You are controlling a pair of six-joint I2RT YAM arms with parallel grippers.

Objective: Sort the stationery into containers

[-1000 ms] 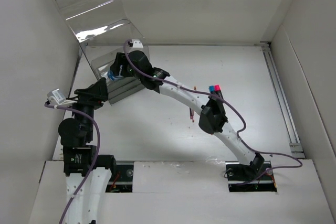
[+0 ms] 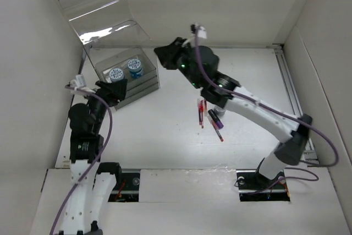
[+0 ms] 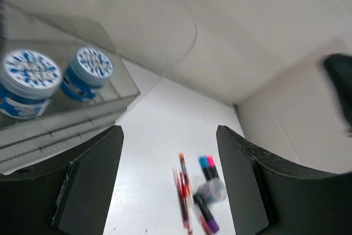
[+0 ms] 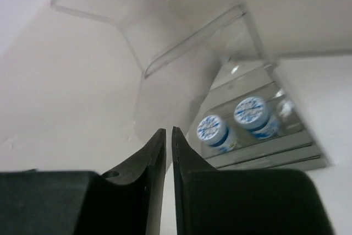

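Two blue-and-white jars [image 2: 135, 65] [image 2: 116, 74] sit inside the clear stepped container [image 2: 137, 93] at the back left, its lid raised. My left gripper stands open just in front of the container, nothing visible between its fingers. My right gripper is high, right of the container, fingertips together, with nothing showing between them. Loose pens [image 2: 200, 111] and markers [image 2: 215, 119] lie on the table's right-centre; in the left wrist view a whitish round object [image 3: 215, 191] sits among them, too blurred to identify.
The middle and front of the white table [image 2: 165, 136] are clear. Walls enclose the back and both sides. The right arm extends above the right half of the table.
My right gripper has pulled back from the container, up and rightward, uncovering both jars. My left gripper has moved rightward, toward the container's front.
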